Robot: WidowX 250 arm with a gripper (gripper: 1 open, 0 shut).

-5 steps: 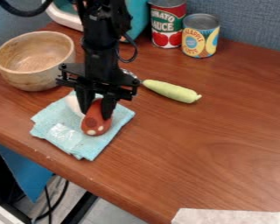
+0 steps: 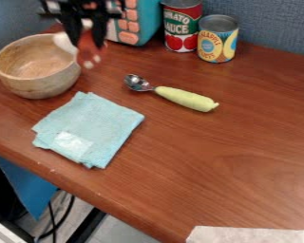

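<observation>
My gripper (image 2: 88,46) is at the top left, dark and motion-blurred, above the right part of the wooden bowl (image 2: 28,76). A blurred red and white object (image 2: 88,52) hangs at its fingertips. The light blue cloth (image 2: 110,128) lies near the front left edge of the table, with a paler patch on it.
A spoon (image 2: 138,84) with a pale yellow-green handle lies mid-table. Two cans, red (image 2: 180,28) and yellow (image 2: 217,45), and a teal appliance (image 2: 133,21) stand at the back. The table's right side (image 2: 243,152) is clear.
My gripper has risen from the cloth up and left toward the bowl, carrying the red and white object. The cloth and the spoon are now uncovered.
</observation>
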